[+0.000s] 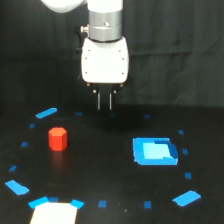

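A white robot arm hangs from the top, its gripper (105, 100) high above the dark table, two thin fingers pointing down, apart with nothing visible between them. A red block (58, 139) rests on the table to the left, below and left of the gripper. On the right lies a blue square (142, 142) with a pale inner area, like a shallow tray or a frame.
The dark table (108, 175) carries blue tape strips (186, 198) and small blue marks. A pale square piece (54, 213) is cut off at the bottom left edge. The middle of the table is clear.
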